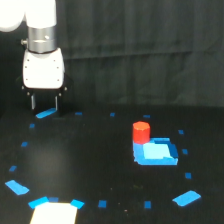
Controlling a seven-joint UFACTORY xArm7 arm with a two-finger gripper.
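My gripper [44, 103] hangs at the upper left, pointing down, with two dark fingers apart and nothing visible between them. A small red block-like object [141, 131] stands right of the middle, well away from the gripper. Just in front of it lies a blue tray or frame [171, 159] with a pale light-blue piece [155, 151] inside. The red object overlaps the tray's back-left corner in this view; whether they touch, I cannot tell.
The dark table is mostly clear and dotted with small blue marks. Blue strips lie below the gripper [46, 113], at the left [16, 187] and at the right [186, 198]. A cream-coloured object [53, 214] is cut off by the bottom edge. Dark curtains hang behind.
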